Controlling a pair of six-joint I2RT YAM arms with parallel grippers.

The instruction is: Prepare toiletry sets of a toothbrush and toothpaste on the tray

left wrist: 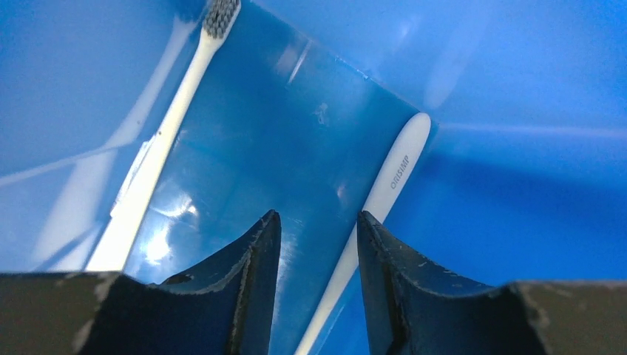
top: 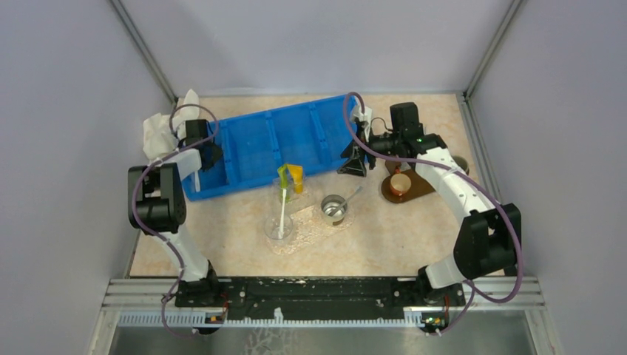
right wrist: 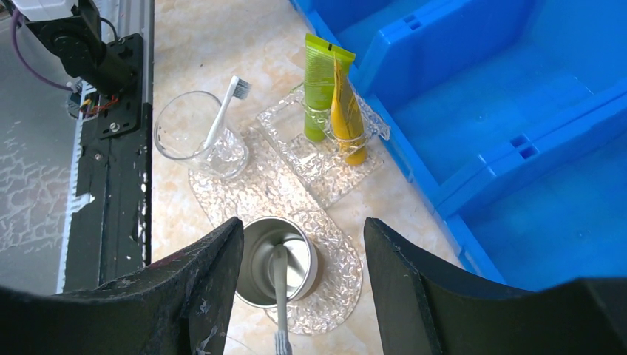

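Observation:
Inside the leftmost compartment of the blue tray [top: 251, 129], my left gripper is part open over a white toothbrush handle [left wrist: 395, 170]; another toothbrush [left wrist: 170, 126] lies along the opposite side. My right gripper stands open above the table near a steel cup [right wrist: 310, 262] holding a toothbrush [right wrist: 281, 310]. A glass [right wrist: 177, 133] holds a white toothbrush [right wrist: 229, 100]. Green [right wrist: 319, 74] and yellow [right wrist: 347, 118] tubes stand in a clear holder beside the tray.
A white cloth [top: 155, 137] lies behind the left gripper. A brown board with a cup [top: 399, 185] sits under the right arm. The front table is mostly clear.

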